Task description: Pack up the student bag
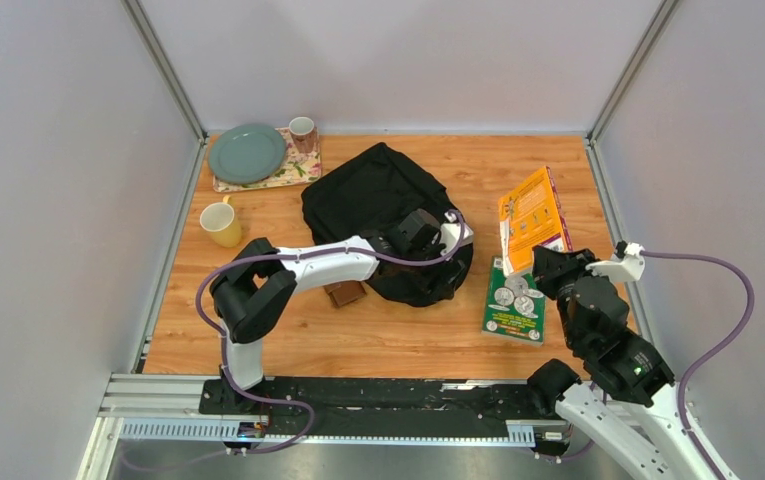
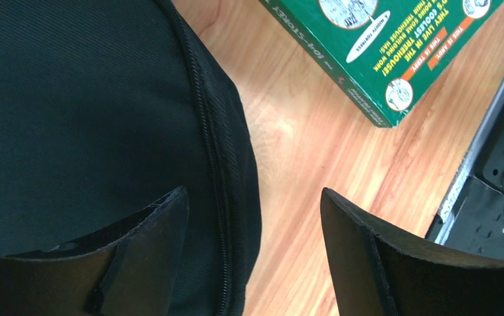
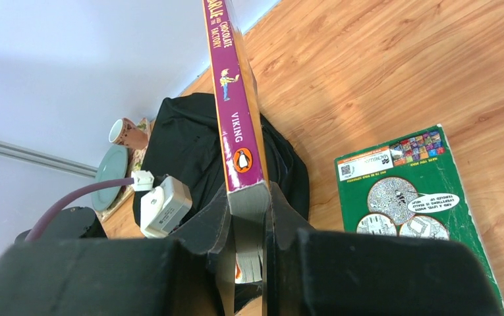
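Note:
A black bag [image 1: 363,190] lies mid-table, its zipped edge filling much of the left wrist view. My left gripper hangs low over that edge, open, nothing between its fingers. My right gripper is shut on an orange book [image 1: 526,215] with a purple spine, held raised at the right. A green book [image 3: 394,197] lies flat on the table below it, right of the bag. A brown item [image 1: 344,294], perhaps a wallet or pouch, lies partly hidden by the left arm.
A teal plate [image 1: 247,152] and patterned cup [image 1: 303,131] rest on a floral mat at back left. A yellow mug [image 1: 220,225] stands on the left. The back right of the table is clear.

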